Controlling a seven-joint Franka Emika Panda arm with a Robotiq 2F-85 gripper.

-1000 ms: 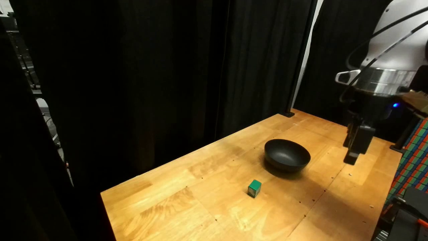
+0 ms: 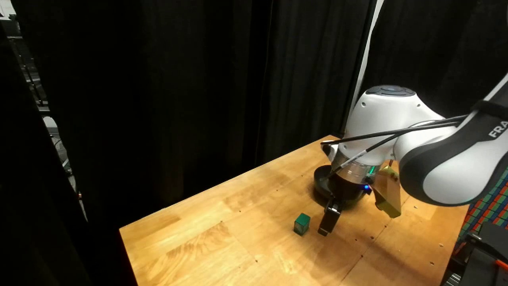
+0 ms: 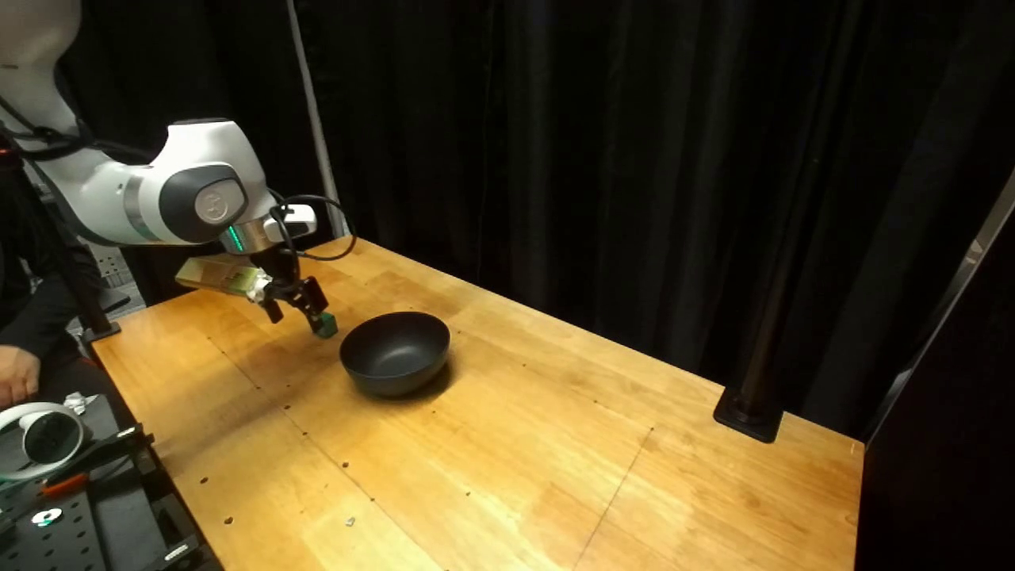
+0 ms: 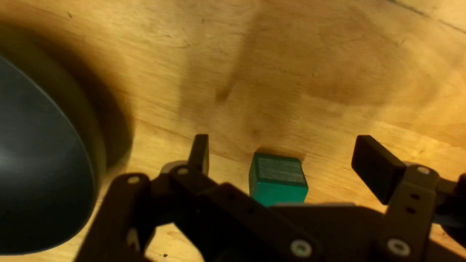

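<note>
A small green block (image 2: 302, 224) rests on the wooden table, clear of the black bowl (image 3: 395, 354). My gripper is open, its fingers spread wide, with nothing held. In the wrist view the block (image 4: 279, 179) shows low in the gap between the two fingers, its near side covered by the gripper body. Exterior view 1 has a fingertip (image 2: 325, 230) just right of the block and above the table. The bowl (image 4: 46, 144) fills the left of the wrist view; in exterior view 1 the arm partly covers it.
The wooden table (image 3: 571, 428) is bare over its front and right part. Black curtains hang behind it, and a post foot (image 3: 748, 415) stands at the back right edge. At the left, a person's hand (image 3: 17, 373) shows beside the table.
In exterior view 1 my arm has swung left and down, from the right side to beside the green block. It now covers part of the bowl. Block and bowl have not moved.
</note>
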